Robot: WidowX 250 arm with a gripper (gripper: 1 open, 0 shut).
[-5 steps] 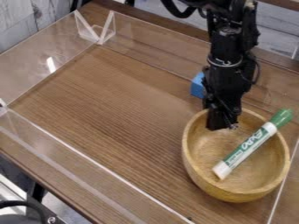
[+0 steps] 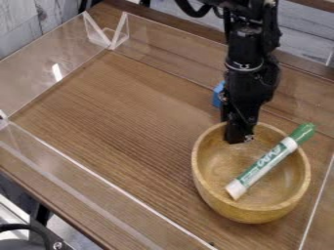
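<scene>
A tan oval bowl (image 2: 216, 181) stands at the lower right of the camera view, holding a long white and green cylindrical object (image 2: 261, 166) laid diagonally, its green end over the right rim. My black gripper (image 2: 239, 132) hangs at the bowl's back left rim; whether it is open or shut, and anything between its fingers, is unclear. A blue object (image 2: 220, 96) lies behind the arm, partly hidden by it.
The wooden table (image 2: 104, 127) is bare over its left and middle. Clear walls line its edges, with a white bracket at the back left. Black cables show at the lower left corner.
The bowl and its contents have shifted slightly left. The gripper has moved a little left, and the blue object is now more hidden by the arm.
</scene>
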